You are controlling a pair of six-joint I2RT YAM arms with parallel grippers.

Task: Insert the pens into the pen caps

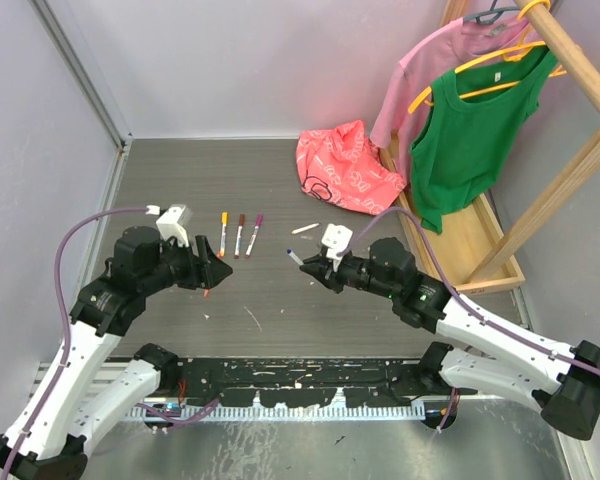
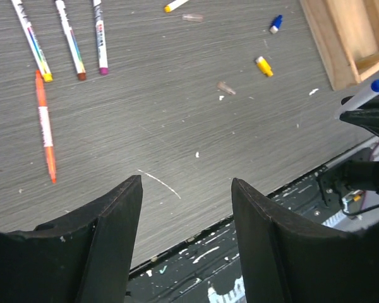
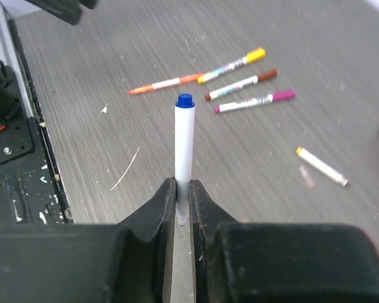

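Observation:
My right gripper [image 1: 324, 268] is shut on a white pen with a blue end [image 3: 184, 139], held upright in the right wrist view. My left gripper stands open and empty over the table, left of it. Loose caps lie on the table: a blue cap [image 2: 277, 23] and a yellow cap [image 2: 263, 65]. A white pen with a yellow end [image 3: 322, 165] lies apart from the row of yellow [image 2: 29, 39], brown [image 2: 71, 39] and purple [image 2: 101, 36] markers. An orange marker [image 2: 44, 123] lies nearer the front.
A pink cloth [image 1: 345, 165] lies at the back. A wooden clothes rack [image 1: 490, 270] with hanging garments stands at the right. The middle of the table [image 1: 180, 310] is largely clear.

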